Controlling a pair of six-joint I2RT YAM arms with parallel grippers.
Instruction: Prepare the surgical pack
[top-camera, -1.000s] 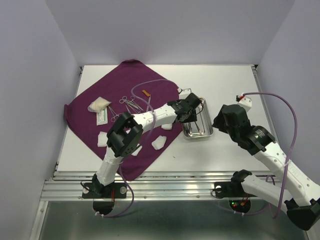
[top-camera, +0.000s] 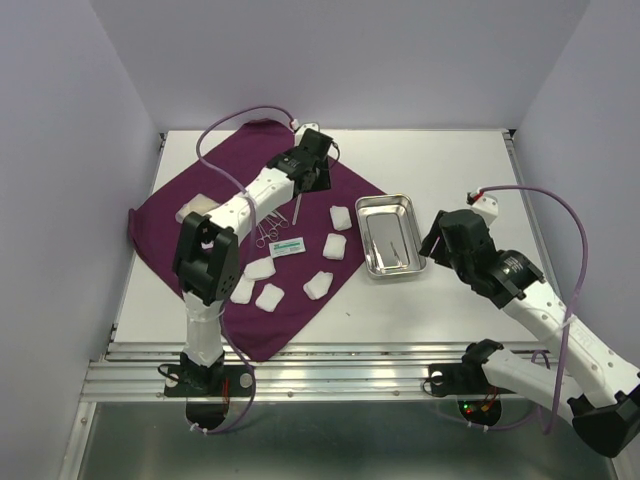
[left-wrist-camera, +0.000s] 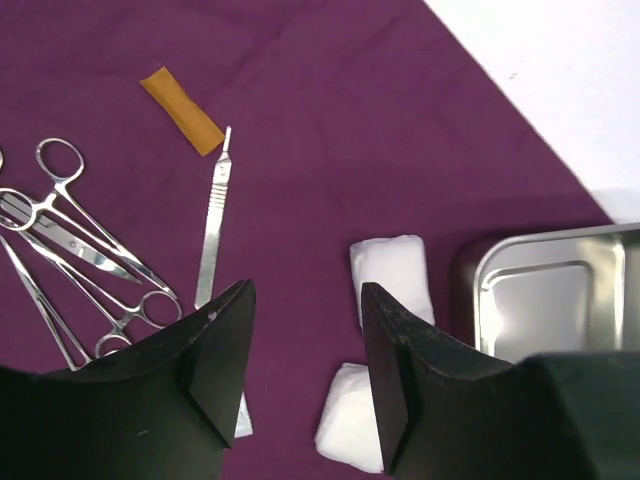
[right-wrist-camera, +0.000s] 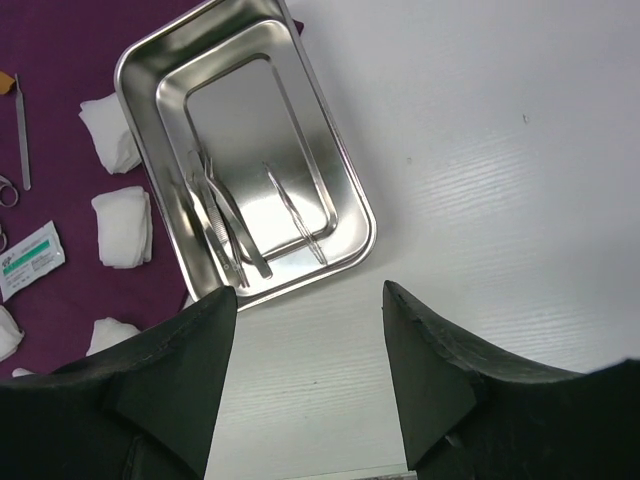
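The steel tray (top-camera: 391, 205) holds several slim instruments, clearest in the right wrist view. On the purple cloth lie scissor-like instruments (left-wrist-camera: 80, 220), a scalpel handle (left-wrist-camera: 214, 220), an orange packet (left-wrist-camera: 182, 108), white gauze pads (left-wrist-camera: 388, 270) and a green-labelled packet (top-camera: 287, 246). My left gripper (top-camera: 314, 175) is open above the upper middle of the cloth, over the scalpel handle and instruments. My right gripper (top-camera: 437, 240) hangs open just right of the tray, nothing between its fingers.
The white table (top-camera: 450, 160) is clear behind and right of the tray and in front of it. A beige bundle (top-camera: 197, 207) sits at the cloth's left, partly near my left arm. Grey walls border the table.
My left gripper has moved from over the tray up and left to above the cloth's instruments, uncovering the tray. The right arm has barely moved.
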